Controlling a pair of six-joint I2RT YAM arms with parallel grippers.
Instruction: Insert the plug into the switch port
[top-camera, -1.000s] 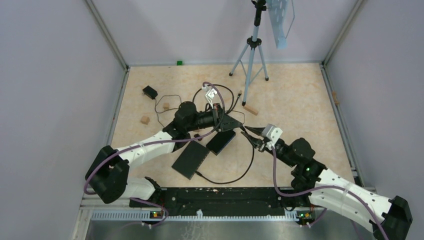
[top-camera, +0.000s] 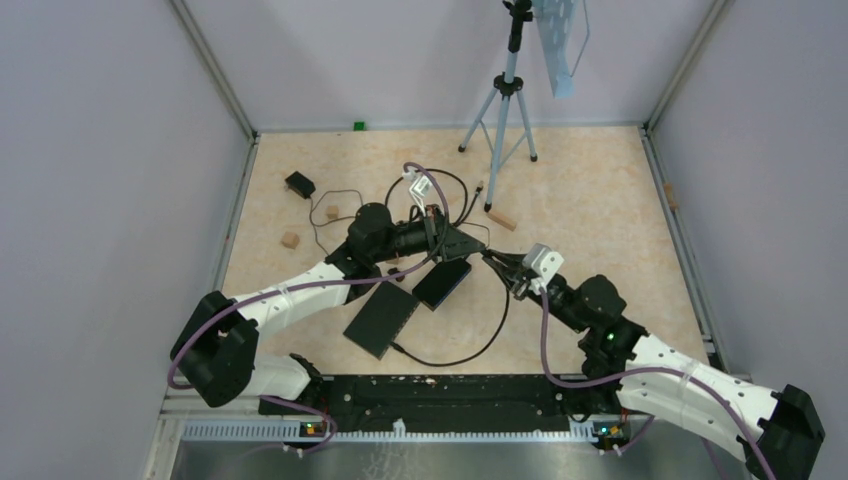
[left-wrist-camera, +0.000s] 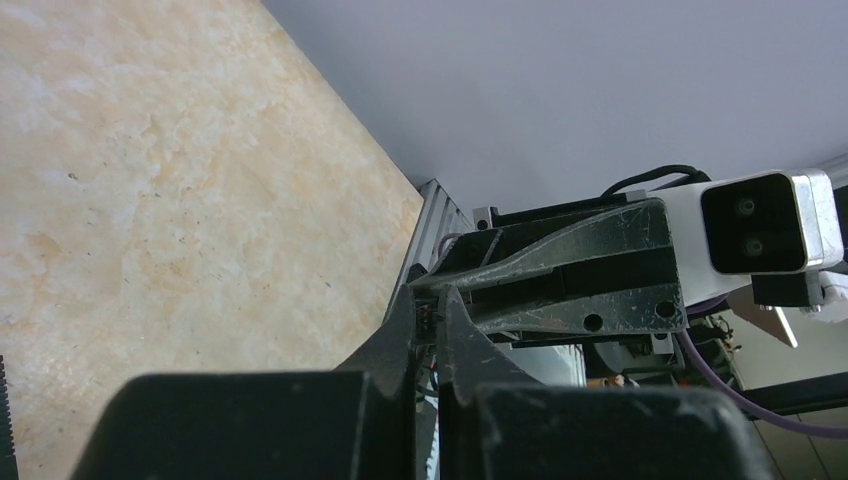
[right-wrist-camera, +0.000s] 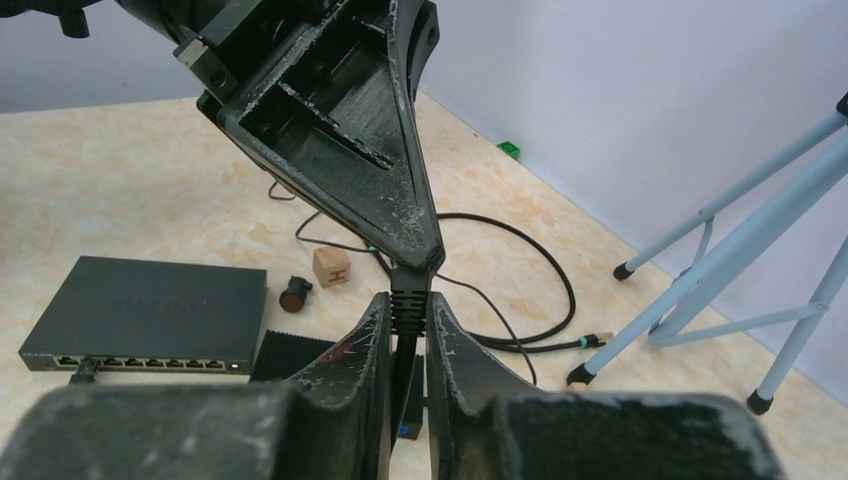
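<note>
Over the middle of the table, my left gripper (top-camera: 480, 246) is shut on the plug end of a black cable (top-camera: 484, 345). The plug itself is mostly hidden by the fingers. Below it, in the right wrist view, a ribbed boot (right-wrist-camera: 409, 312) shows between the fingertips of my right gripper. Those fingers flank the boot closely; whether they grip it is unclear. The black switch (right-wrist-camera: 150, 305) lies on the table with a row of ports facing the right wrist camera. A plug (right-wrist-camera: 85, 371) sits in a port near the row's left end.
A second black box (top-camera: 441, 283) lies beside the switch. Behind are a coiled black cable (right-wrist-camera: 530, 240), a wooden block (right-wrist-camera: 331, 266) and a tripod (right-wrist-camera: 735, 260). The table's right side (top-camera: 620, 210) is clear.
The right gripper's fingers have come closer together around the cable just below the left fingertips. The right arm has shifted slightly; the left arm stays still.
</note>
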